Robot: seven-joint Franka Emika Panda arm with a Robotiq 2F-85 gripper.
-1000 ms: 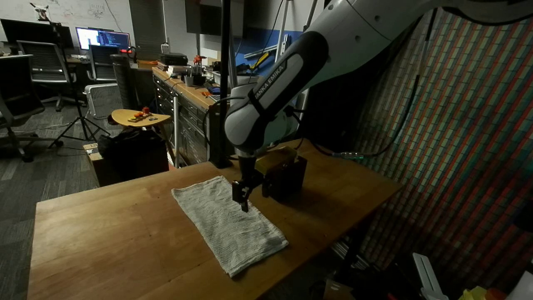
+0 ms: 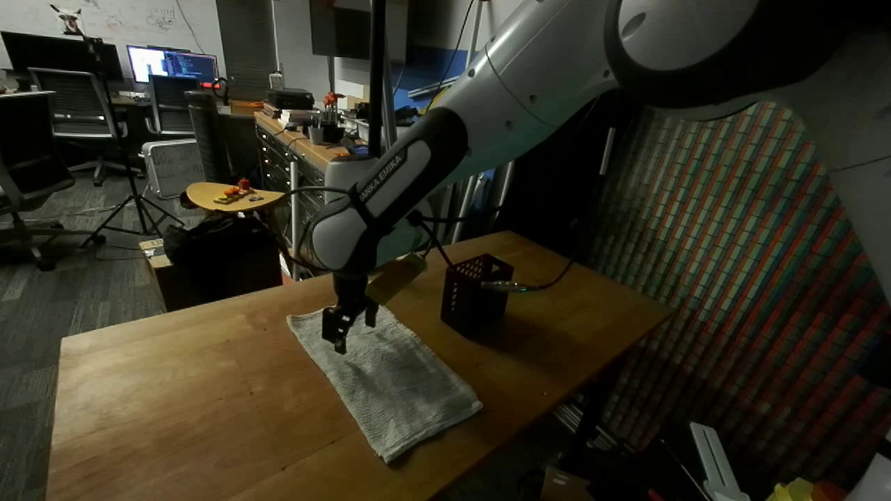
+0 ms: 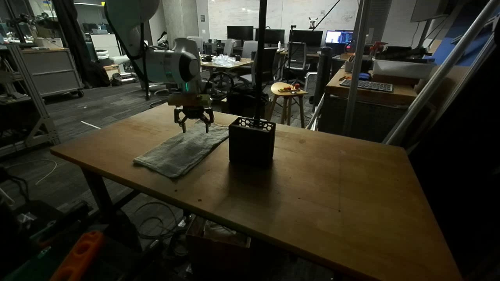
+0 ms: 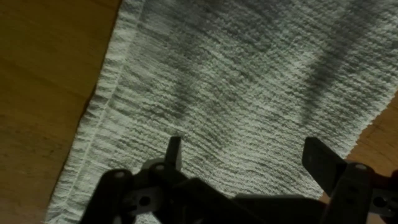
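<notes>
A light grey, ribbed towel (image 2: 401,380) lies flat on the wooden table. My gripper (image 3: 195,129) hangs over the towel's far part, fingers pointing down. It stands open, and the gap between its fingers is empty. In the wrist view the towel (image 4: 224,97) fills most of the picture, with its hemmed edge running down the left side. Dark fingers (image 4: 173,153) sit apart at the bottom of that view, above the cloth. Whether the tips touch the cloth is hard to tell; shadows on the fabric suggest a gap.
A black box with a perforated top (image 3: 251,143) stands upright on the table (image 3: 328,187), close beside the towel. Bare wood lies on the towel's other side and beyond the box. A dark vertical pole (image 2: 377,83) rises behind the table's far edge.
In exterior view 1 my arm and gripper have moved left, away from the black box and over the towel's far part. Towel and box have stayed in place.
</notes>
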